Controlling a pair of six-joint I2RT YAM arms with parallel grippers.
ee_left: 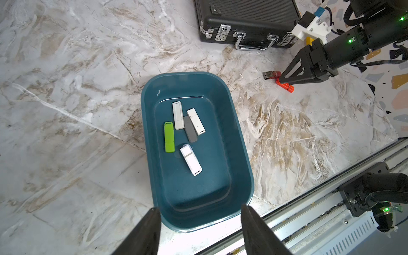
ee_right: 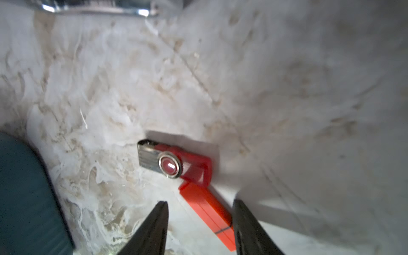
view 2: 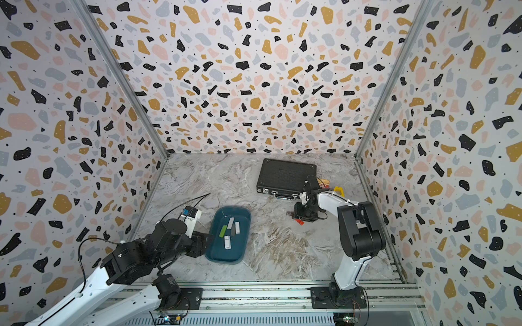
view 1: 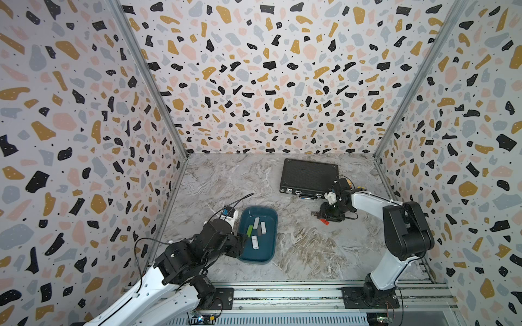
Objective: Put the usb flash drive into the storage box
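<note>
The teal storage box [ee_left: 238, 140] holds several flash drives: a green drive [ee_left: 169, 137], a grey drive [ee_left: 190, 129], and white ones, including a lone white drive [ee_left: 191, 160] nearer its middle. My left gripper is open beside the box, its fingers empty. On the marble table to the right lie a red and silver drive [ee_right: 174, 162] and an orange drive [ee_right: 210, 214], their ends touching. My right gripper stands open low over the table; the orange drive, turned at a slant, is between its fingers and close to the right one.
A black briefcase [view 1: 310, 175] with a metal handle sits behind the two table drives. A yellow object [view 2: 339, 191] is partly hidden behind the right arm. The table between the box and the red drives is clear.
</note>
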